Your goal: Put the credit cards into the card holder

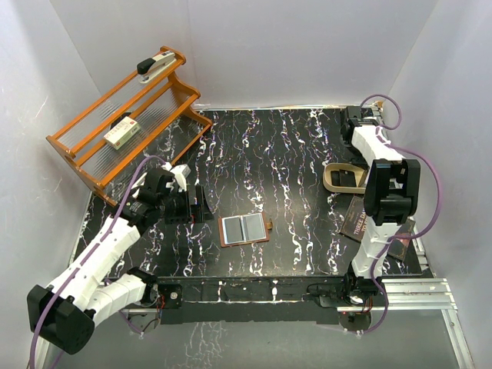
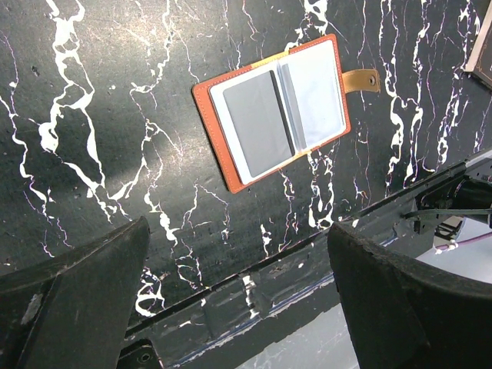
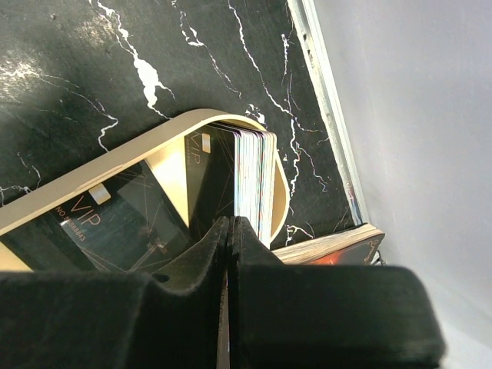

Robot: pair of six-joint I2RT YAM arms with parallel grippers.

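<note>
Black VIP cards (image 3: 115,219) lie flat in the beige oval tray (image 3: 100,165), and a stack of cards (image 3: 256,181) leans upright at its rounded end. My right gripper is shut over the tray, its tips in front of the lower part of that stack; no card shows between them. In the top view the right arm covers part of the tray (image 1: 329,181). The card holder (image 2: 277,108) lies spread out on the table with clear sleeves and a brown leather edge. My left gripper stands open and empty near it.
Books (image 1: 355,219) lie at the right of the table, one close to the tray's end. A wooden rack (image 1: 100,142) with a stapler (image 1: 154,68) and a small box (image 1: 122,133) stands at the back left. The table's middle is clear behind the card holder.
</note>
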